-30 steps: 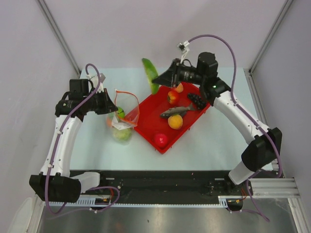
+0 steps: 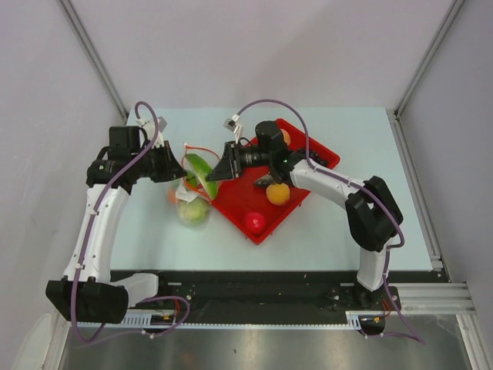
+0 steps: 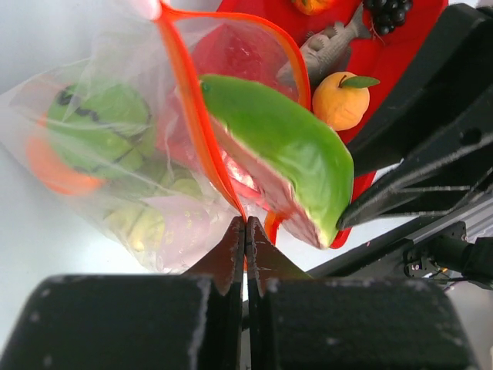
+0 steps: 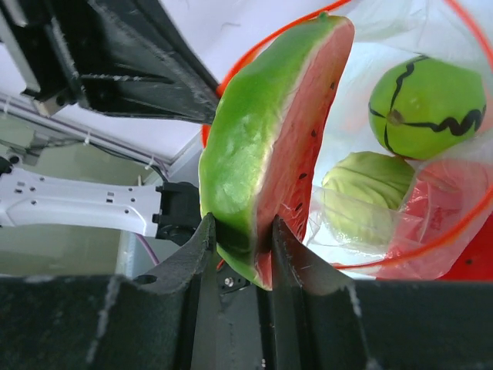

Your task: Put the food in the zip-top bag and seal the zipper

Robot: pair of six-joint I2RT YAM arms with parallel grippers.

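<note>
The zip top bag point(image 2: 192, 208) stands open left of the red tray, holding a round green fruit point(image 4: 425, 104) and a pale green item point(image 4: 366, 193). My left gripper is shut on the bag's orange zipper rim. A watermelon slice point(image 4: 269, 146) is in the bag's mouth, between the fingers of my right gripper, its tip pointing down among them.
The red tray point(image 2: 239, 200) holds a red fruit point(image 2: 255, 223), an orange fruit point(image 2: 278, 193), a fish point(image 3: 335, 46), dark grapes point(image 3: 389, 15) and more fruit. The table is clear at its right side.
The left arm is still.
</note>
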